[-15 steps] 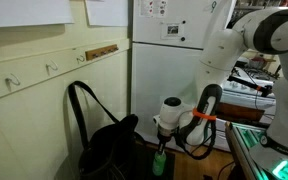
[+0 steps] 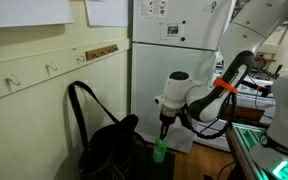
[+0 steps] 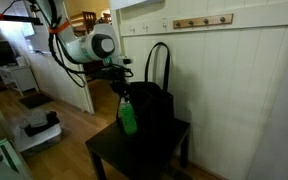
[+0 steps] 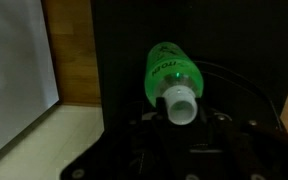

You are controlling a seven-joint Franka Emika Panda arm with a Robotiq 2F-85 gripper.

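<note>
A green bottle (image 3: 129,118) with a pale cap (image 4: 180,104) hangs upright below my gripper (image 3: 122,91), which is shut on it near the top. In exterior view 1 the gripper (image 2: 164,130) points down, and the bottle (image 2: 160,151) appears just under it. From the wrist, the bottle (image 4: 172,66) is seen from above, its cap between the dark fingers; their exact contact is hard to make out. Behind the bottle in exterior view 2 is a large black bag (image 3: 156,105) with tall upright handles.
The bag stands on a low black table (image 3: 109,148) against the wall. Hooks (image 2: 51,66) line that wall. A white fridge (image 2: 164,75) stands behind the arm. Wooden floor (image 3: 59,158) lies open beside the table.
My gripper and the green bottle have risen together, and the arm stands higher now. The black bag has stayed put.
</note>
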